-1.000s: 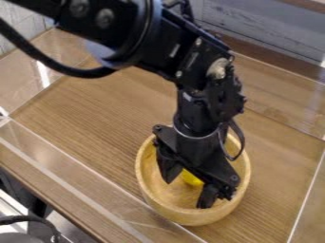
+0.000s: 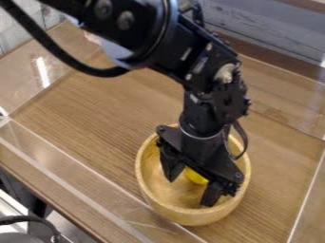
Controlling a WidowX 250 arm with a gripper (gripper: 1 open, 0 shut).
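My black gripper (image 2: 193, 168) reaches down into a round light wooden bowl (image 2: 160, 199) on the table, its fingers open and spread over the bowl's inside. A yellow object (image 2: 193, 177) lies in the bowl between the fingers, mostly hidden by the gripper, so its shape is hard to tell.
The wooden tabletop (image 2: 102, 114) is clear to the left and behind the bowl. Transparent strips run along its edges, and a pale wall stands at the back. A black cable lies at the lower left corner.
The gripper has shifted only slightly over the bowl, remaining open around the yellow object. The bowl stays in place.
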